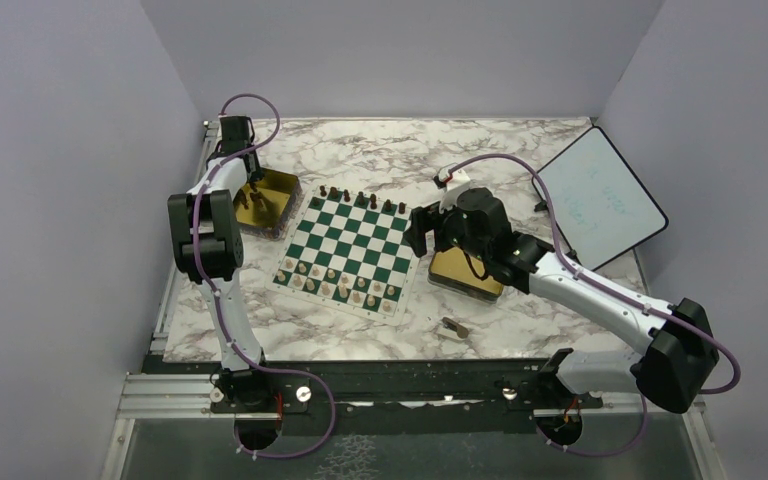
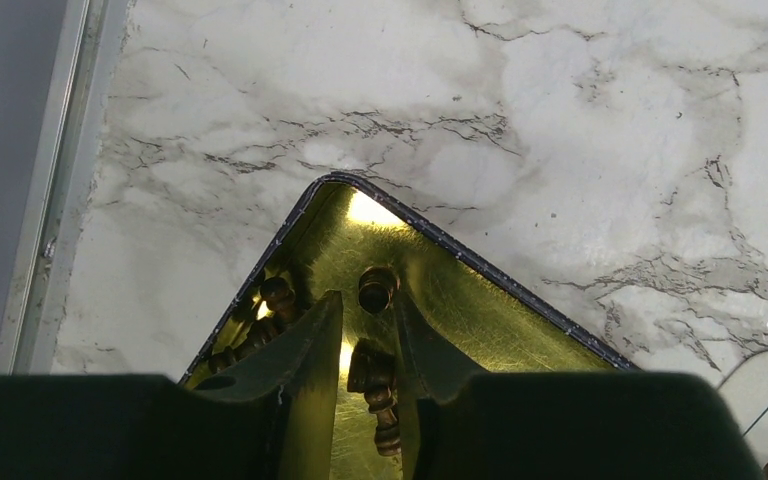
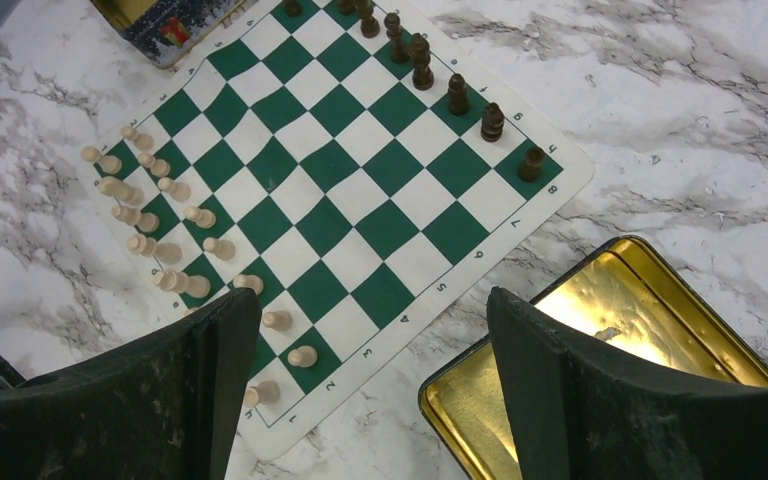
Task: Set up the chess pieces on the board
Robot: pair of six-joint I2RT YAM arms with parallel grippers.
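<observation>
The green and white chess board [image 1: 355, 243] lies mid-table. Dark pieces [image 3: 458, 95] line its far edge in one row, and light pieces [image 3: 200, 216] stand in two rows along the near side. Several dark pieces remain in the left gold tray [image 2: 485, 300]. My left gripper is over that tray, its fingers [image 2: 320, 345] parted by a narrow gap. A dark piece [image 2: 377, 290] shows by the fingertips, and another piece [image 2: 373, 372] appears lower in the gap; neither looks clasped. Above the board's right edge, my right gripper is open and empty.
Another gold tray [image 3: 460, 405], empty where it shows, sits right of the board. A whiteboard [image 1: 600, 195] lies at the far right, and a small dark object [image 1: 455, 327] rests near the front edge. Bare marble stretches behind the board.
</observation>
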